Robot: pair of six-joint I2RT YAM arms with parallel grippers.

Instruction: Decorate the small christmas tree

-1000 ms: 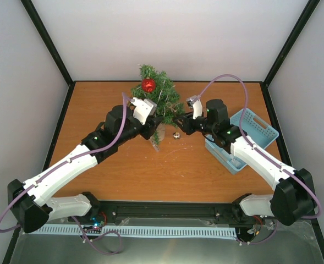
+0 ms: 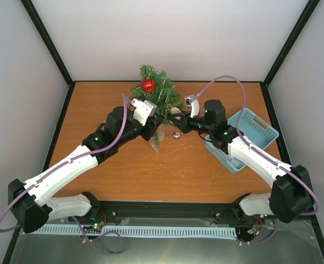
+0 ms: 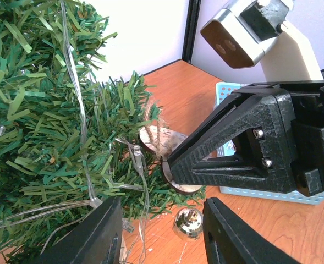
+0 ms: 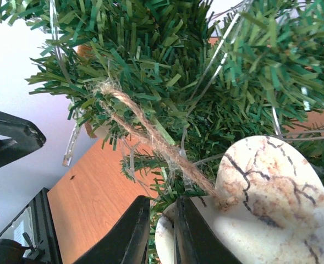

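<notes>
A small green tree (image 2: 164,91) with a red bauble (image 2: 148,84) stands at the middle back. My right gripper (image 2: 177,117) is at its right side, shut on a pale, dark-veined wooden ornament (image 4: 263,192) with a twine loop (image 4: 145,132) lying against the branches. The same ornament (image 3: 159,140) shows behind the right gripper's fingers in the left wrist view. My left gripper is at the tree's front, its fingers apart, with branches and light wire beyond them. Whether the loop is over a branch is unclear.
A blue basket (image 2: 250,126) sits at the right of the table. A small silver bauble (image 2: 176,135) lies on the wood just front-right of the tree. The front of the table (image 2: 167,181) is clear.
My right gripper has shifted slightly left and forward at the tree, and the pale ornament shows a little differently there. The left arm looks unchanged.
</notes>
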